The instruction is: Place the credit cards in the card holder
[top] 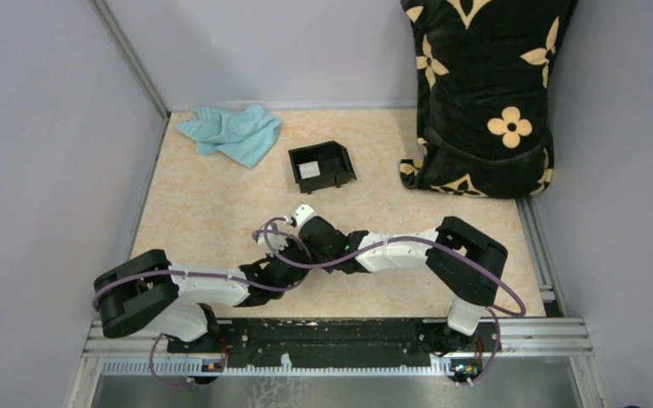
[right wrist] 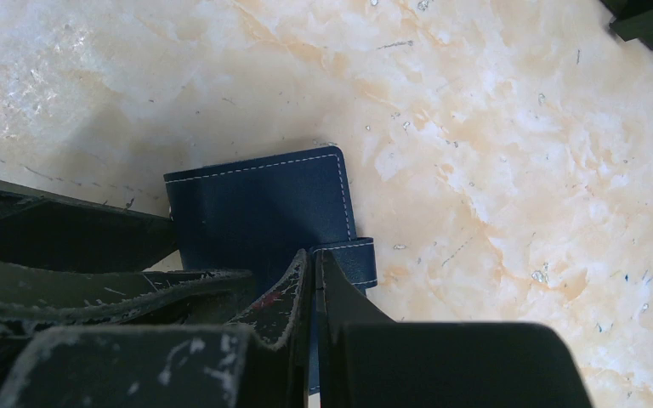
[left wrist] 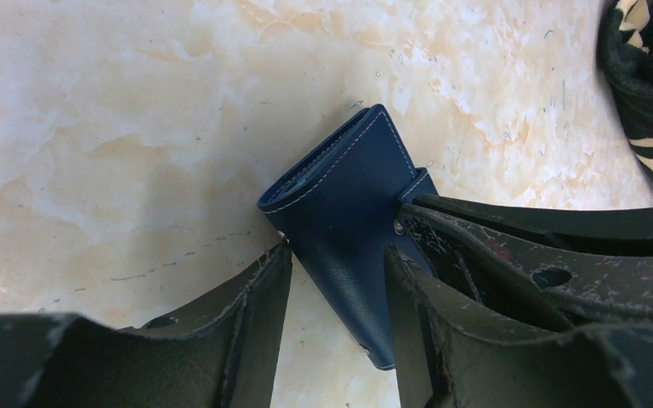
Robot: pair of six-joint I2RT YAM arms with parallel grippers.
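The navy card holder (left wrist: 340,195), folded and stitched in white, lies on the table in both wrist views. Its strap tab (right wrist: 349,262) is on the side near my right gripper, which is shut with its tips at the tab; nothing clearly shows between them. My left gripper is open, its fingers apart, one by the holder's edge and the other over its face. From the right wrist view, the left fingers (right wrist: 110,238) come in from the left side. In the top view both arms hide most of the holder. No credit card can be made out.
A black open box (top: 327,174) with a white patch inside stands behind the grippers. The light blue cloth (top: 234,132) lies at the back left, a black patterned cushion (top: 485,102) at the back right. Both grippers are very close together.
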